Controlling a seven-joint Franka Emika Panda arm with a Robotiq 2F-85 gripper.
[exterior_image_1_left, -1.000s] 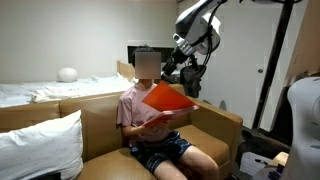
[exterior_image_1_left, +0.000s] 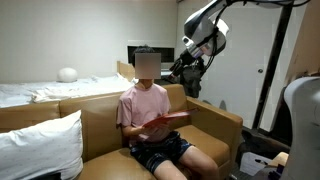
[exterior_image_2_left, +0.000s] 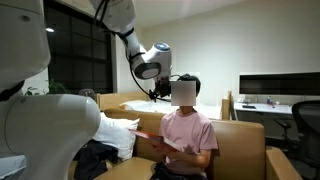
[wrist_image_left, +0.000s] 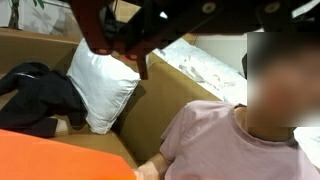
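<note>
A seated person in a pink shirt (exterior_image_1_left: 145, 103) holds a red-orange folder or book (exterior_image_1_left: 165, 124) low over the lap. Part of this folder (wrist_image_left: 60, 155) fills the lower left of the wrist view as a flat orange surface. Beside the person's head, above the sofa back, hangs my gripper (exterior_image_1_left: 173, 74), clear of the folder. Exterior view 2 has the gripper (exterior_image_2_left: 159, 94) just left of the head. Its dark fingers (wrist_image_left: 142, 66) reach down from the top of the wrist view, open, with nothing visible between them.
The brown sofa (exterior_image_1_left: 95, 108) carries a white pillow (exterior_image_1_left: 42, 150) at its left end. Dark clothing (wrist_image_left: 40, 97) lies near that pillow. A white-covered bed (exterior_image_1_left: 40, 92) stands behind the sofa. The person's head is close to my gripper.
One second ago a red leaf of the folder stood raised just below my gripper; it has since come down toward the lap. My arm has shifted slightly to the right.
</note>
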